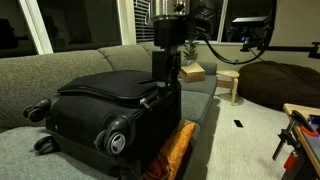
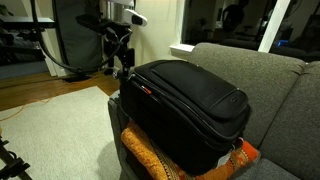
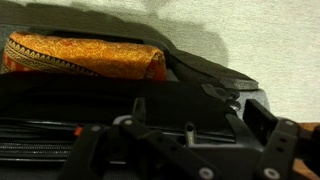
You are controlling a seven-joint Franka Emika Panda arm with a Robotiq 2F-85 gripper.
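A black soft-sided suitcase (image 1: 100, 112) lies on its side on the grey sofa, its wheels toward the left in exterior view 1. My gripper (image 1: 166, 78) hangs over its right end, fingers pointing down. In exterior view 2 the gripper (image 2: 121, 70) is at the suitcase's upper left corner, close to its edge. The wrist view shows the gripper open, its two fingers wide apart above the dark edge of the suitcase. A small zipper pull (image 3: 190, 134) shows between them. Whether the fingers touch the fabric is hard to tell.
An orange patterned cloth (image 2: 160, 155) lies under the suitcase on the sofa (image 1: 45, 160). Light carpet (image 1: 240, 150) lies open to the right. A small round stool (image 1: 229, 82) and a cardboard box (image 1: 192, 73) are farther back; a cluttered table (image 1: 305, 130) stands at the right edge.
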